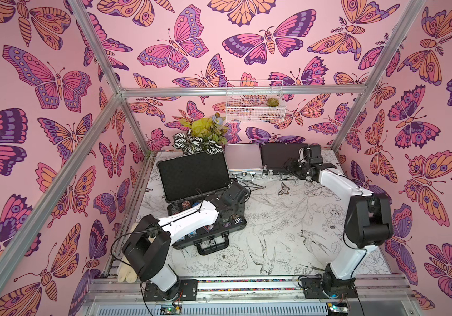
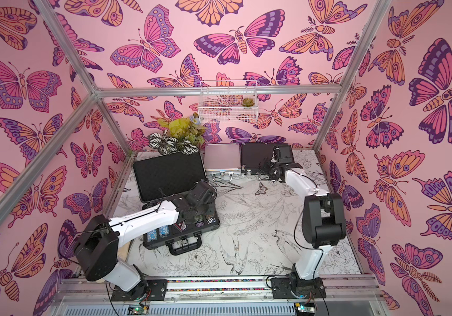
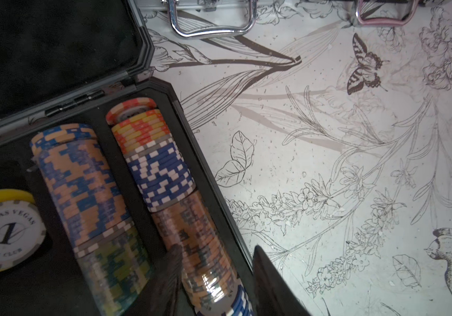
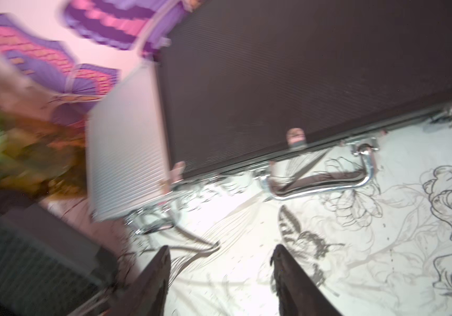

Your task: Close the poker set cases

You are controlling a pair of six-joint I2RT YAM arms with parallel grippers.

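Observation:
The black poker case (image 1: 201, 248) lies with its lid (image 1: 191, 173) raised and leaning back, and chip stacks (image 3: 160, 173) show inside. My left gripper hangs over the case's right side, fingers apart, above the chips and not visibly touching them. At the back, a silver case (image 1: 244, 158) stands beside a dark case (image 1: 278, 158), and both lids look down. Close in front of the dark case, my right gripper is parted, with only the tabletop showing between its fingers. The dark case's handle (image 4: 320, 189) lies toward the gripper.
A leafy plant (image 1: 202, 134) stands behind the raised lid. On the back wall hangs a white wire basket (image 1: 255, 108). The patterned table (image 1: 284, 226) is clear in the middle and toward the right.

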